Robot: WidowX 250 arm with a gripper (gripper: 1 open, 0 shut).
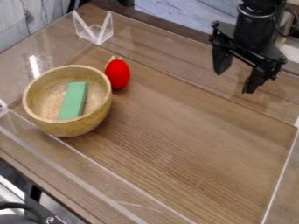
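Note:
My gripper point(233, 61) is a dark arm end at the upper right, above the table, its fingers pointing down; whether it is open or shut I cannot tell. A wooden bowl point(96, 112) at the left holds a green block point(73, 100). A red object point(117, 73), with a small light tip, lies just beyond the bowl's upper right.
A clear folded or wire-like item point(93, 27) stands near the back left edge. The middle and front of the wooden table point(176, 157) are bare.

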